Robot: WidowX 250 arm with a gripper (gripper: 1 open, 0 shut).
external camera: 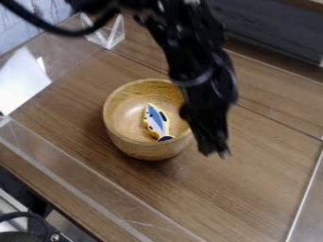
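A wooden bowl [127,132] stands on the table, holding a small fish-shaped toy [157,123] in white, blue and yellow. The black arm reaches down from the top, and its gripper [214,144] is low over the table just right of the bowl, in front of part of the rim. The gripper is blurred; it looks narrow, with nothing visible between its fingers.
Bare table [246,194] lies to the right and front. Clear plastic strips run along the left and front edges. A small white angular object [106,34] stands at the back left, and a dark wall panel is behind.
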